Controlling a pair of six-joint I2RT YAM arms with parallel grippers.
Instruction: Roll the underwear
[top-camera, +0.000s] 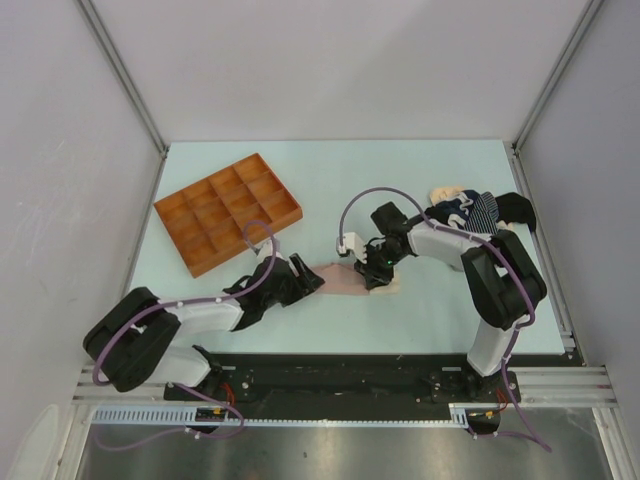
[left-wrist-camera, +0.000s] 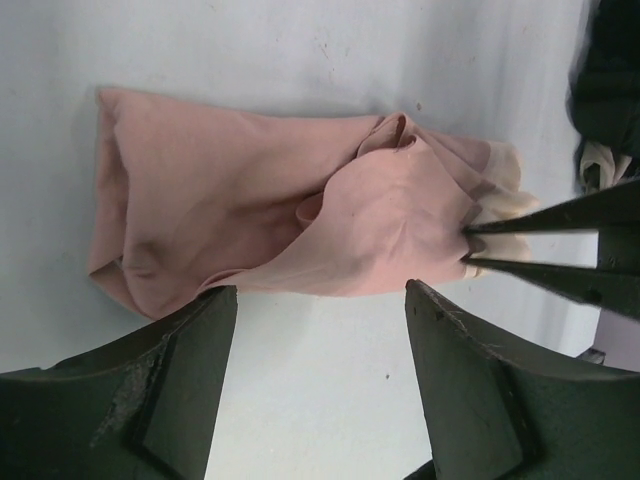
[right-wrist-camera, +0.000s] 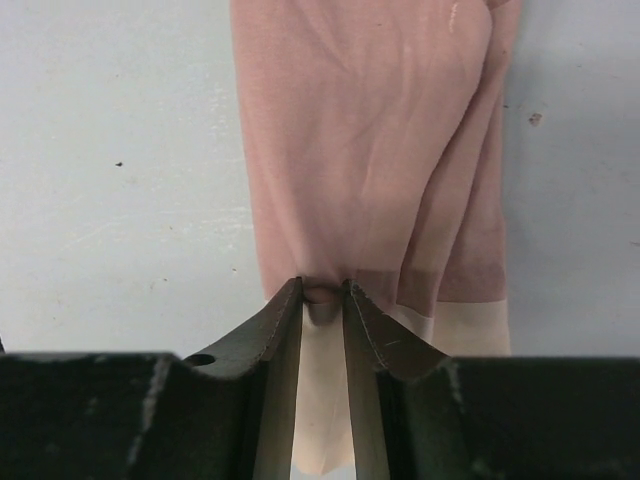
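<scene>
Pink underwear with a paler band (top-camera: 345, 283) lies folded flat in the middle of the table, creased and bunched in the left wrist view (left-wrist-camera: 220, 175). My left gripper is over its near edge, fingers apart, with a fold of cloth between and beneath them. My right gripper is at the pale-banded end, its tips close together on the cloth; whether cloth is pinched is unclear.
An orange compartment box (top-camera: 228, 215) lies at the back left. A pile of dark, striped and beige clothes (top-camera: 475, 210) sits at the back right. The back middle of the table is clear.
</scene>
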